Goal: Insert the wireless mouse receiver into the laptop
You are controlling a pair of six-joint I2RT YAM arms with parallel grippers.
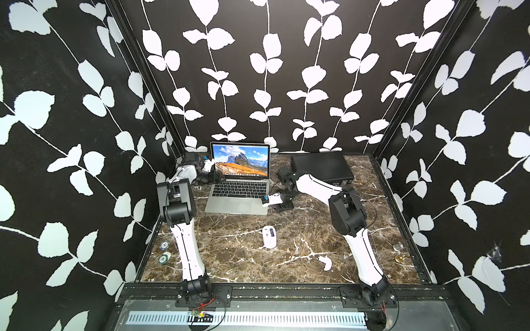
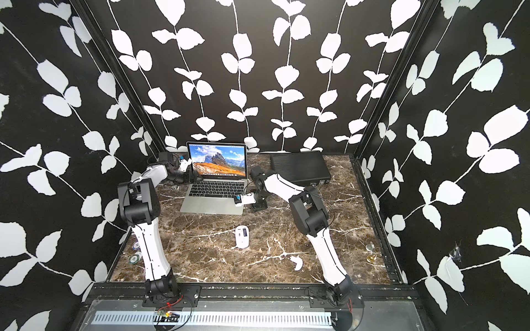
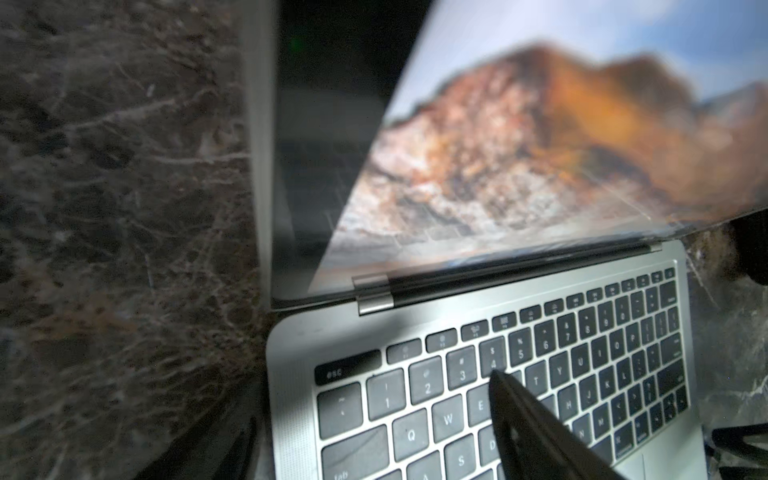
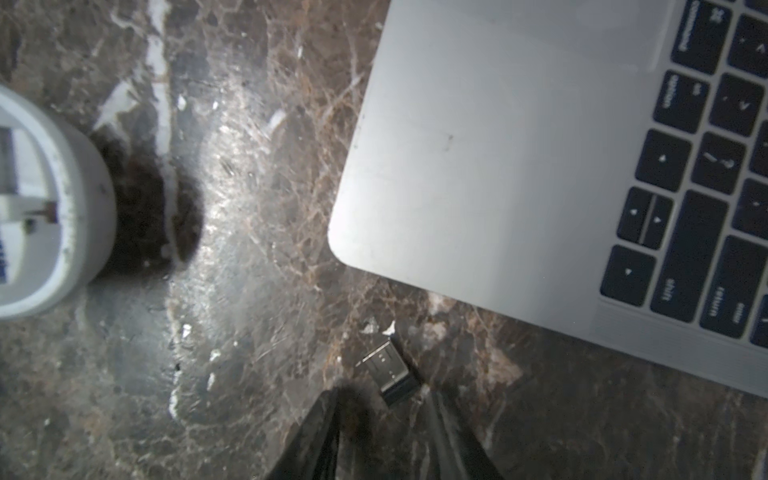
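Note:
The laptop (image 1: 236, 205) stands open at the back of the table, its screen lit. In the right wrist view, the small metal receiver (image 4: 385, 368) appears to lie on the table just off the laptop's side edge. My right gripper is open around its near end, the fingertips spread to either side; contact is not visible. My left gripper is open at the laptop's left side, one finger (image 3: 520, 424) over the keyboard and the other beyond the edge. The white mouse (image 1: 269, 236), underside up, lies in front of the laptop.
A black box (image 1: 322, 167) sits at the back right, behind my right arm. A white curved cover (image 1: 325, 262) lies near the front. Small round items (image 1: 164, 257) are by the left edge. The front middle of the table is mostly clear.

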